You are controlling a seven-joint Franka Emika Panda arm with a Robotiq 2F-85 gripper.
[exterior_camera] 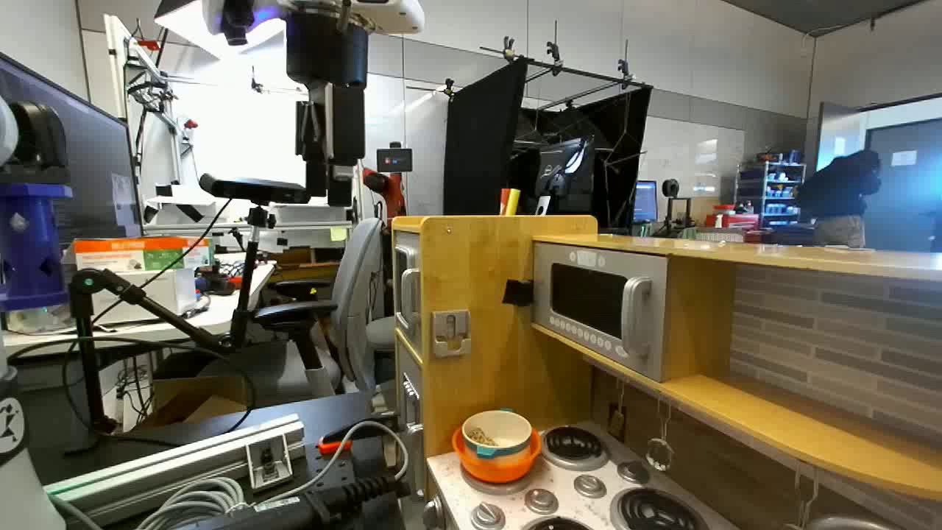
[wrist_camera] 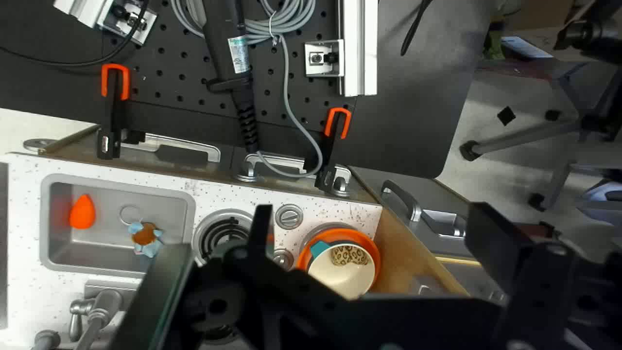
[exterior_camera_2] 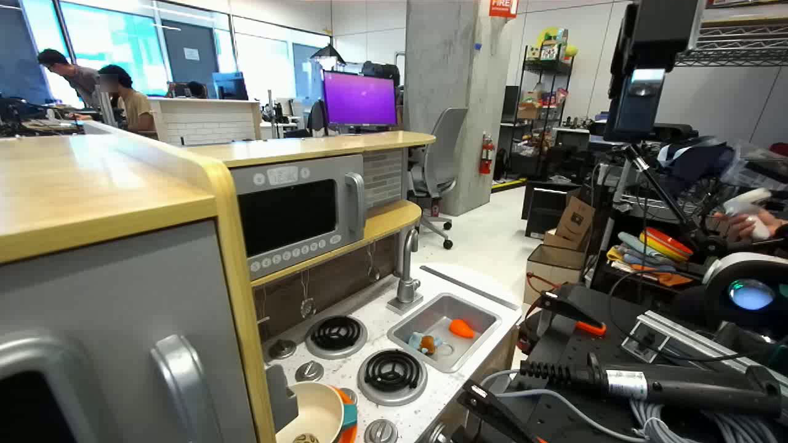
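Observation:
High above the toy kitchen hangs my gripper. In the wrist view its two dark fingers stand wide apart, with empty space between them. A cream pot with teal handles (exterior_camera: 499,430) rests in an orange bowl (exterior_camera: 500,467) on a stove burner. Inside the pot lies a small leopard-patterned object (wrist_camera: 349,254). The grey sink (exterior_camera_2: 445,299) holds an orange toy (exterior_camera_2: 462,328) and a small blue-and-brown toy (exterior_camera_2: 426,343). Exterior view 1 shows the gripper (exterior_camera: 335,190) well above counter height, apart from everything on the stove.
A toy microwave (exterior_camera: 600,305) sits on the wooden shelf (exterior_camera: 795,433) over the stove. The faucet (exterior_camera_2: 407,269) rises behind the sink. A black table (wrist_camera: 408,128) with cables and metal rail (wrist_camera: 358,52) adjoins the kitchen front. Orange-tipped clamps (wrist_camera: 336,122) grip that edge.

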